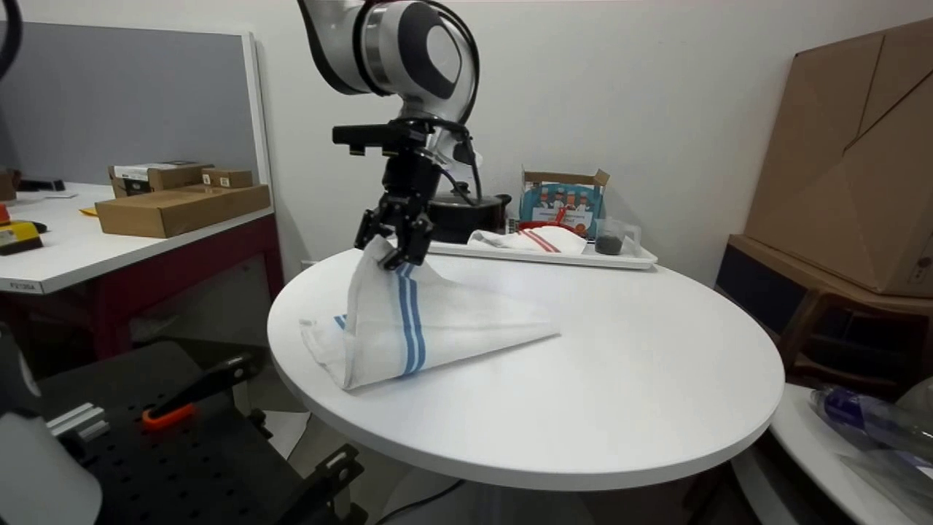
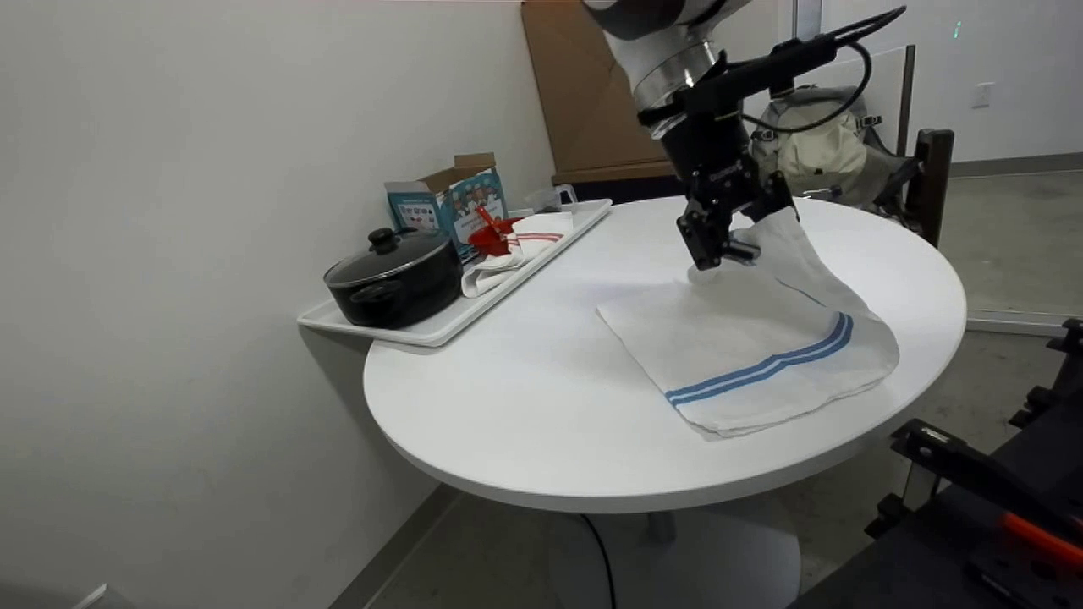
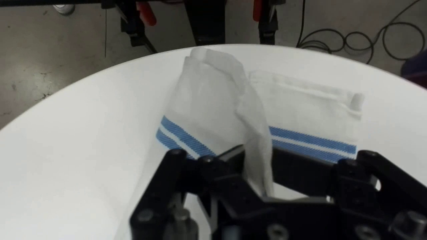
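Note:
A white towel with blue double stripes [image 1: 455,319] lies partly on the round white table, one side of it lifted. My gripper [image 1: 393,248] is shut on the towel's raised edge at the table's left side. In the wrist view the cloth [image 3: 256,132] passes between the dark fingers, with the striped lower layer [image 3: 312,116] flat on the right. Exterior view 2 shows the flat striped part [image 2: 761,355] on the table, and the raised fold climbs to my gripper [image 2: 746,238].
A white tray [image 2: 457,323] at the table's back edge holds a black pot [image 2: 396,279], a blue box [image 1: 562,203], a red-striped cloth [image 1: 533,240] and a clear cup [image 1: 614,236]. The right and front of the round table [image 1: 638,376] are bare.

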